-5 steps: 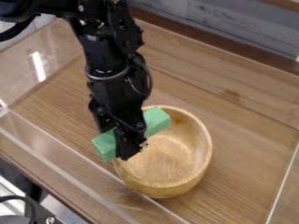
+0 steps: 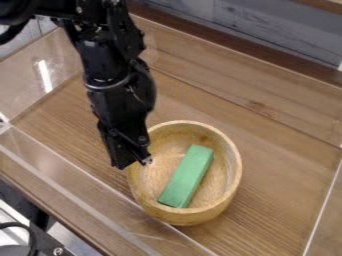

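Observation:
A light wooden bowl (image 2: pixel 218 196) sits on the wooden table, with a green rectangular block (image 2: pixel 186 176) lying inside it toward the middle-right. The black gripper (image 2: pixel 130 158) hangs at the bowl's upper-left rim, apart from the block. It appears shut, with nothing visible between its dark fingers, though their tips are hard to make out.
The wooden tabletop (image 2: pixel 274 150) is clear to the right of and behind the bowl. A grey plank wall stands at the back. Cables and dark hardware show at the lower-left edge, beyond the table.
About a second ago the green block was held in the gripper above the bowl; now it lies in the bowl. The gripper has moved left, away from it.

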